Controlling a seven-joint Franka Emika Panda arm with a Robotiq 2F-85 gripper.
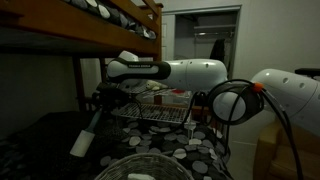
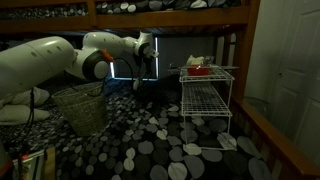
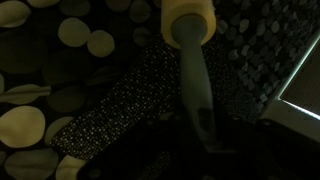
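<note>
A lint-roller-like tool hangs from my gripper, its pale cylindrical head pointing down and left at the end of a grey handle. Seen from the wrist, the yellowish-white head is farthest from me and the handle runs back into the fingers. The gripper is shut on that handle, though its fingers are mostly lost in darkness. Below the tool lies a dark speckled cloth on the dotted bedding. Whether the head touches any surface cannot be told.
A wicker basket stands near the arm. A white wire rack on the bedding carries a red container. An upper bunk rail runs above the gripper's side of the bed.
</note>
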